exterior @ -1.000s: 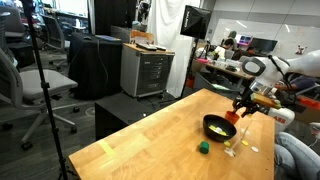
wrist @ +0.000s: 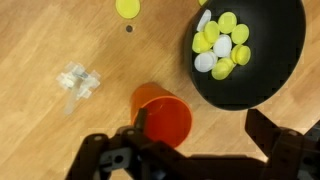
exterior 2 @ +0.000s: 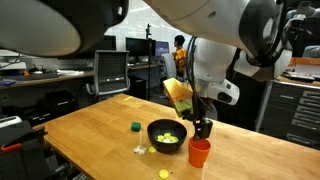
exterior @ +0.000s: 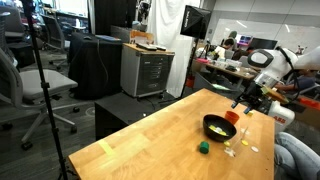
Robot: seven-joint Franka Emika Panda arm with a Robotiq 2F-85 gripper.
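Note:
An orange cup stands on the wooden table, its open mouth facing up. Beside it is a black bowl holding several yellow and white discs. My gripper is open above the cup and bowl, with its fingers spread wide. In the wrist view the left finger overlaps the edge of the cup, while the right finger lies near the bowl's rim. Nothing is held. Exterior view 2 shows the gripper directly over the cup.
A green object rests near the bowl. Loose yellow discs and a small clear piece lie on the table close by. The table's left part is bare.
The cup and bowl appear to stand where they were.

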